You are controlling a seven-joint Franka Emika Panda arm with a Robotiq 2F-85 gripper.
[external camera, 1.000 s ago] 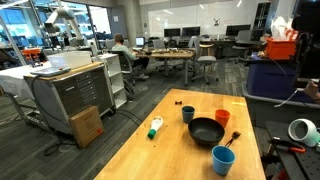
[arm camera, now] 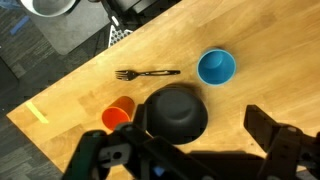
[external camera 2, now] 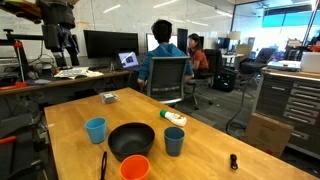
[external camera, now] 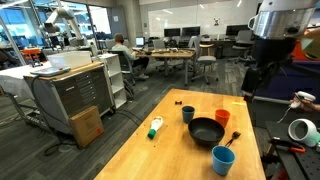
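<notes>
High over the table's near end, my gripper (external camera: 247, 88) hangs open and empty, clear of everything below. Under it in the wrist view lies a black pan (arm camera: 178, 115), its lower part near the dark fingers (arm camera: 268, 132). A light blue cup (arm camera: 216, 67) stands upright to one side of the pan, and an orange-red cup (arm camera: 118, 112) to the other. A dark fork (arm camera: 148, 73) lies flat between the cups. Farther along, a grey-blue cup (external camera 2: 173, 141) stands past the pan.
A white and green bottle (external camera 2: 172, 118) lies on its side on the wooden table. A small black object (external camera 2: 233, 161) sits apart from the rest. The table's long left stretch (external camera: 130, 160) is clear in exterior view 1.
The arm has come into exterior view 1 from the right edge, moving left over the table. The cups, pan and fork have kept their places.
</notes>
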